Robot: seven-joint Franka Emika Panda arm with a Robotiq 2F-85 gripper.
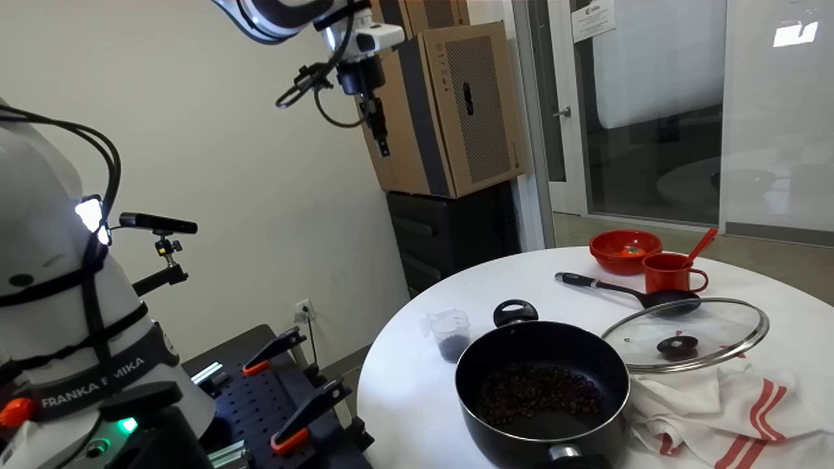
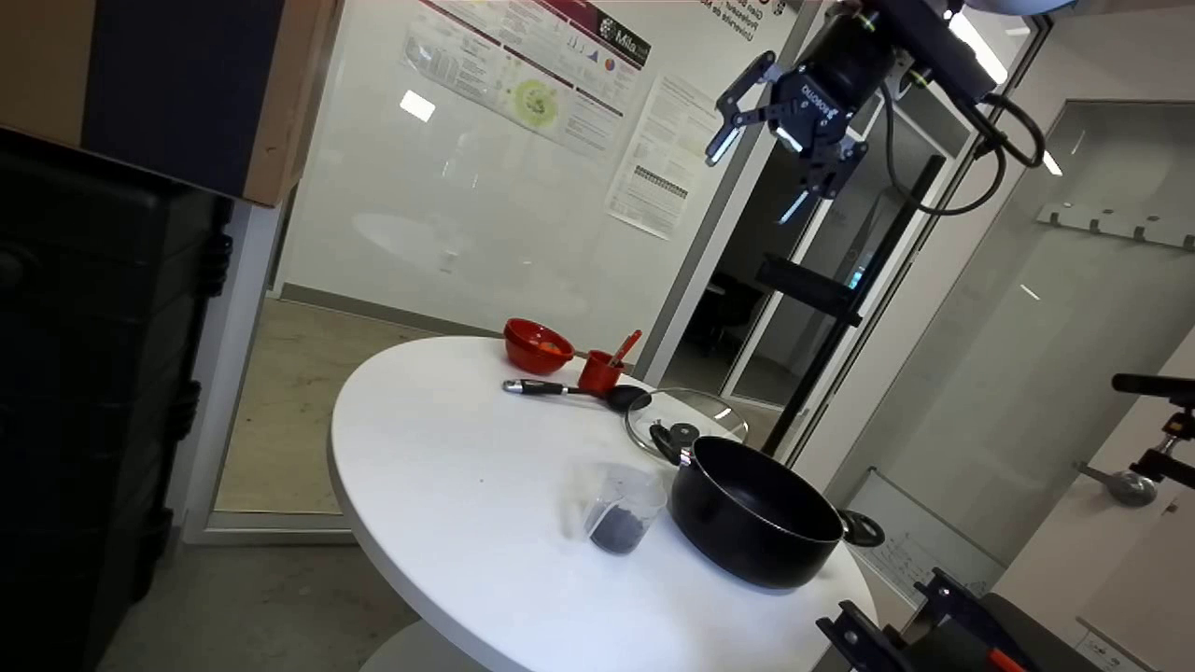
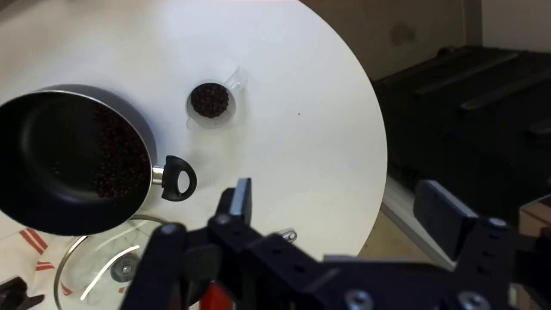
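Observation:
High above the round white table, my gripper (image 2: 758, 185) stands open, its fingers spread wide with nothing between them. Its two fingers also show along the bottom of the wrist view, far apart. A black pot (image 1: 541, 391) holds a layer of dark beans (image 1: 539, 393). To one side of the pot is a clear measuring cup (image 3: 211, 105) with more dark beans in it, standing upright on the table. A glass lid (image 1: 688, 336) lies beside the pot, over part of a white cloth with red stripes (image 1: 750, 422).
Behind the lid are a black ladle (image 1: 602, 283), a red bowl (image 1: 625, 250) and a red mug (image 1: 668, 273) with a red utensil in it. Cardboard boxes (image 1: 469, 109) are stacked near the arm. Bare table (image 2: 448, 482) lies left of the cup in exterior view 2.

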